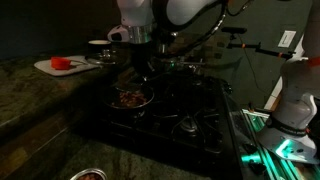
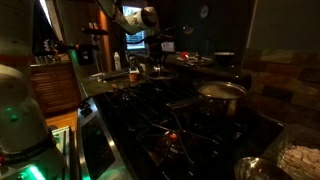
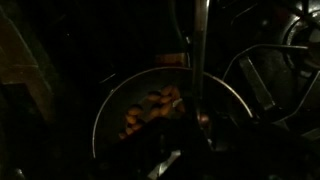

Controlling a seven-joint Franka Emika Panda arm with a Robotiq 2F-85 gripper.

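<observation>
A dark round pan stands on the stove, with reddish-brown pieces of food inside. In the wrist view the pan's rim curves around orange-brown food pieces. My dark gripper points down just above the pan's far right side. A long thin rod-like utensil crosses the rim into the pan, and my gripper seems shut on it. Darkness hides its lower end and the finger contact. In the second exterior view, the arm reaches over the far end of the stove.
On the left counter, a red object rests on a white tray. A metal pot stands on the stove's opposite side, near a shiny bowl and a clear container of pale food. Bare burner grates lie right of the pan.
</observation>
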